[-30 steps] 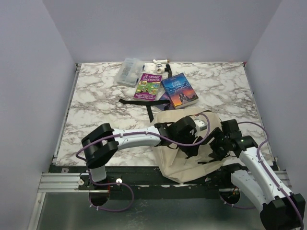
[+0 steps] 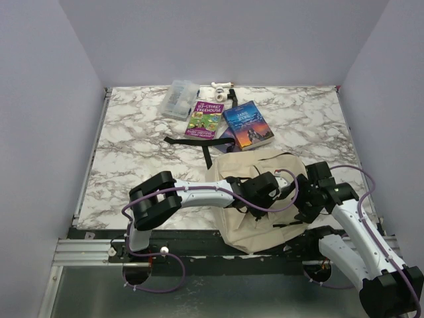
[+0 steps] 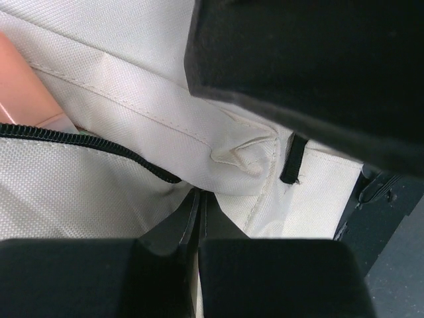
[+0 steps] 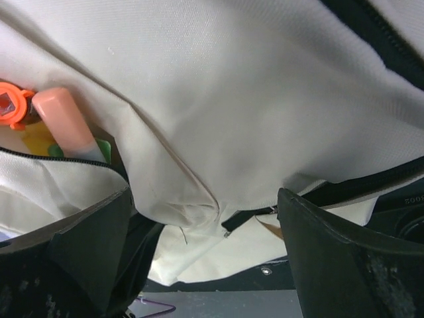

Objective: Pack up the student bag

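Note:
The cream canvas bag (image 2: 232, 228) lies near the table's front edge under both arms. In the left wrist view, the fingertips of my left gripper are shut against the fabric, right at the end of the bag's black zipper (image 3: 86, 140); nothing clear shows between them. A peach-coloured item (image 3: 23, 89) pokes out of the opening there. Over a fabric fold, my right gripper stands open, its fingers apart on either side. Through the opening in the right wrist view show a peach tube (image 4: 65, 122) and an orange-capped item (image 4: 12, 105).
Behind the bag lie a blue book (image 2: 248, 126), a green-and-pink book (image 2: 205, 120), a clear plastic case (image 2: 179, 99) and a small white item (image 2: 220, 93). Black straps (image 2: 192, 142) stretch behind the bag. The marble table (image 2: 132, 146) is bare at left.
My left arm has shifted rightward and slightly toward the front edge over the bag. The right arm has moved slightly. Books and case lie where they were.

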